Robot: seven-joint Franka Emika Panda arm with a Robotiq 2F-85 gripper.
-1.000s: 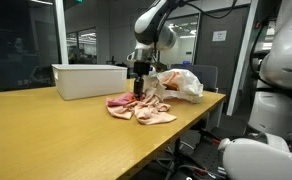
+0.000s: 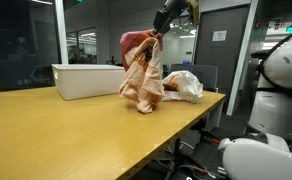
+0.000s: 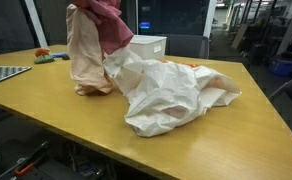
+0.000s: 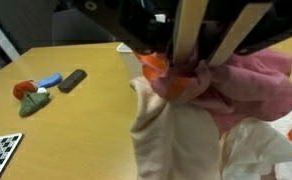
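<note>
Cloth in pink and peach tones hangs from my gripper, which is shut on it high above the table. In the first exterior view the peach part [image 2: 143,85] drapes down close to the table top, with a redder part [image 2: 136,43] near the fingers. The second exterior view has the dark pink fold [image 3: 108,25] beside the long peach drape [image 3: 88,55]; its lower end appears to reach the table. From the wrist, the pink cloth [image 4: 256,90] bunches around the fingers beside an orange patch [image 4: 171,82].
A crumpled white bag [image 3: 171,92] lies beside the cloth on the yellow table [image 3: 236,140]. Behind stands a white box [image 2: 86,80]. A keyboard [image 4: 0,152], a blue item [image 4: 49,80], a dark block [image 4: 73,80] and a green item [image 4: 33,102] lie apart. The near table area is clear.
My gripper has risen and moved to the right, lifting the cloth. A second ago the cloth lay spread on the table; now it hangs in a long drape.
</note>
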